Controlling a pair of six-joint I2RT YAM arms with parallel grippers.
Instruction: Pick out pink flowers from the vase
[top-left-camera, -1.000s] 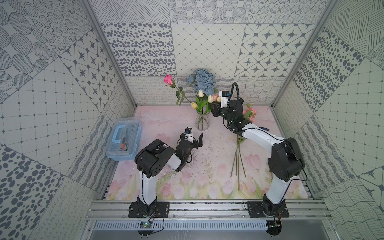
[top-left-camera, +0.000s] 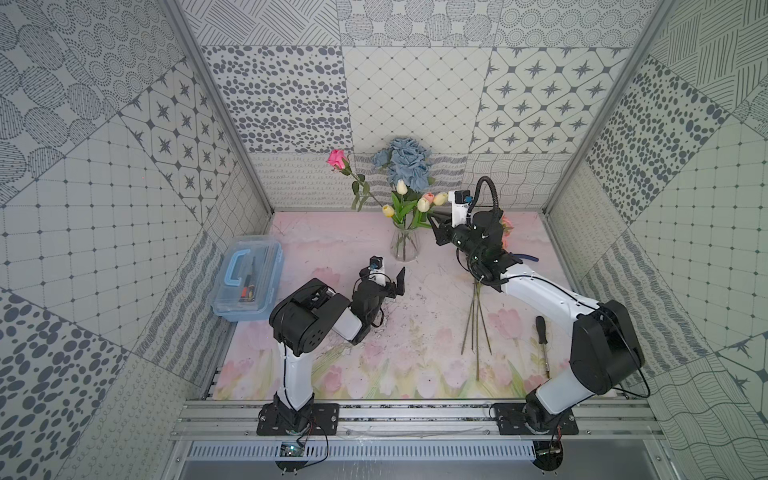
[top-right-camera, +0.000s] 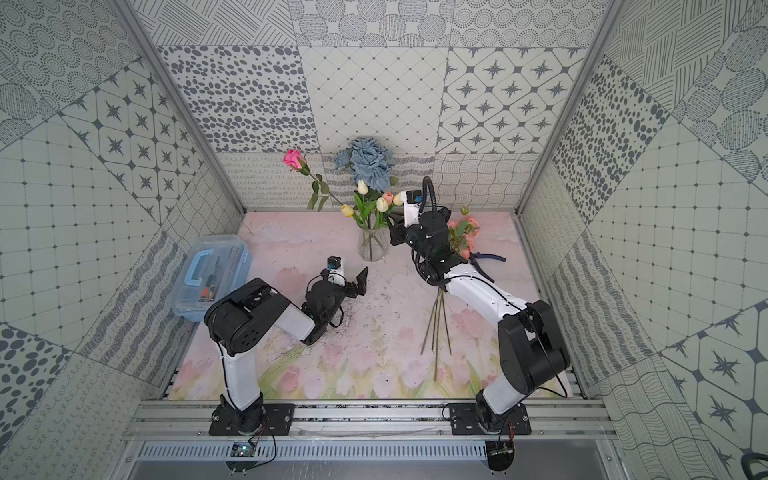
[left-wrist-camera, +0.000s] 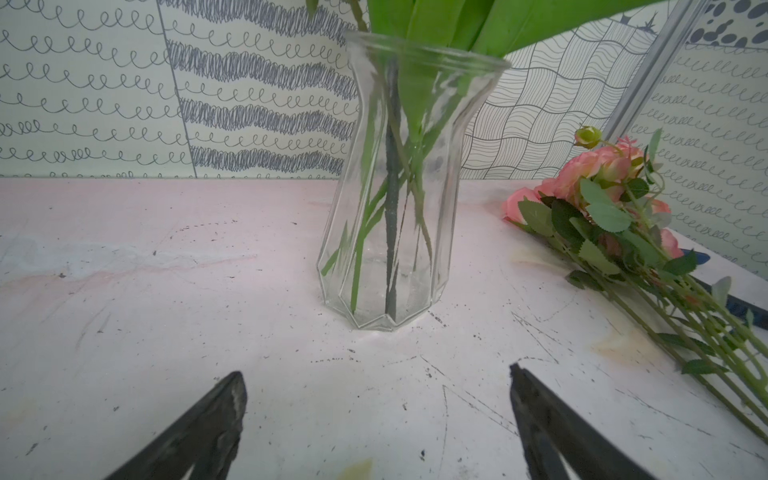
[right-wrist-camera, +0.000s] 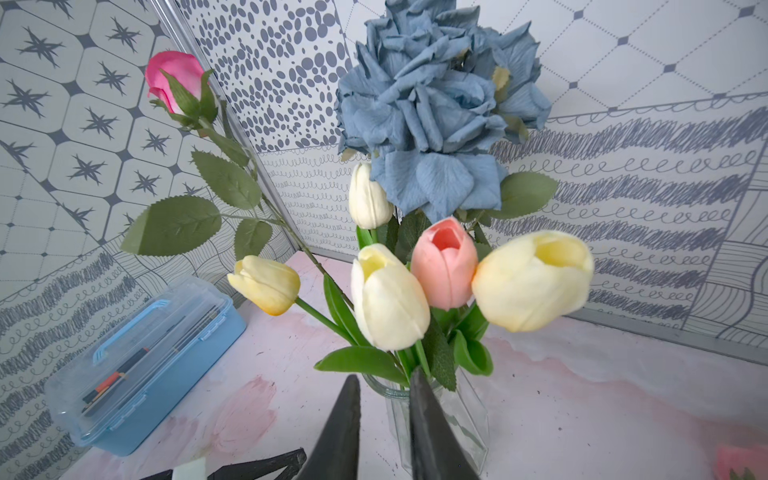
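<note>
The glass vase (left-wrist-camera: 388, 264) holds a blue flower (right-wrist-camera: 436, 112), cream and yellow tulips (right-wrist-camera: 388, 300), a pink tulip (right-wrist-camera: 444, 264) and a tall pink rose (right-wrist-camera: 172, 76). My right gripper is just right of the flowers, below their heads in its wrist view, fingers slightly apart with no stem visibly held. My left gripper stands open low in front of the vase, empty. A bunch of pink flowers (left-wrist-camera: 588, 184) lies on the table to the vase's right.
A blue lidded box (top-left-camera: 248, 280) is at the left. Dark-handled pliers (top-right-camera: 488, 257) lie at the right, and a screwdriver (top-left-camera: 541, 328) near the front right. The table (top-left-camera: 312, 240) is clear between the vase and the blue box, behind my left arm.
My right arm has shifted rightward, its gripper drawing slightly away from the flower heads after a dip. The left arm is still.
</note>
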